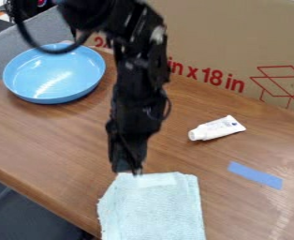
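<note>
The black gripper [127,165] hangs low over the top edge of a pale folded cloth [151,208] at the front of the wooden table; whether its fingertips touch the cloth, and how far they are apart, is unclear. A blue plate [53,73] sits at the back left. A white tube [216,128] lies right of the arm.
A blue tape strip [255,174] is stuck on the table at the right. A cardboard box [237,47] stands along the back. The table's left edge borders a dark area. Bare wood lies left of the gripper.
</note>
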